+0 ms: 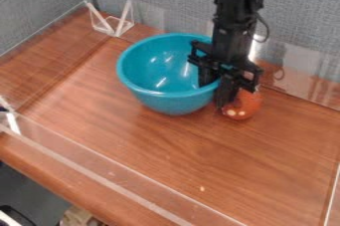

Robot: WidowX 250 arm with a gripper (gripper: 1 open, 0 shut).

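A turquoise bowl sits on the wooden table, right of centre toward the back. My black gripper reaches down from the top at the bowl's right rim, over a red-orange round object lying against the bowl's right side. I cannot tell whether the fingers are closed on the rim, on the red object or on nothing; they are dark and overlapping.
A white wire stand is at the back left by the grey wall. The front and left of the tabletop are clear.
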